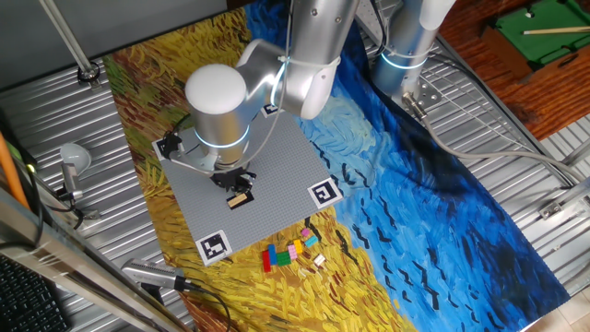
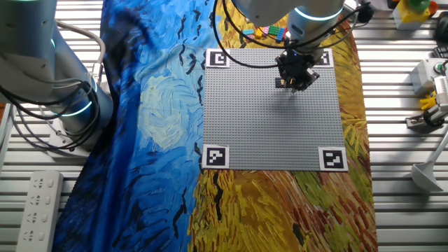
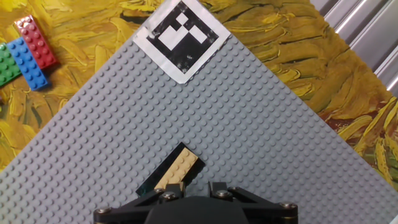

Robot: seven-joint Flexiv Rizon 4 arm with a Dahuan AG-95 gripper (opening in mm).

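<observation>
A tan brick [image 3: 181, 167] lies along a longer black brick piece [image 3: 163, 170], both set diagonally on the grey studded baseplate [image 3: 112, 118]. From the side, exterior view 1 shows the tan brick [image 1: 239, 199] just in front of the gripper. In the wrist view, my gripper is open, its two fingertips apart. The left fingertip overlaps the near end of the tan brick in that view; whether they touch cannot be told. Bare plate shows in the gap. Exterior view 2 has the gripper [image 2: 297, 75] low over the plate, partly hiding the bricks.
Beyond the plate's edge lie loose coloured bricks, among them a red brick [image 3: 36, 42], a blue brick [image 3: 27, 63] and a green brick [image 3: 6, 65]. Black-and-white markers [image 2: 215, 157] sit at the plate corners. Most of the plate is clear. My arm's base [image 2: 80, 105] stands beyond the cloth.
</observation>
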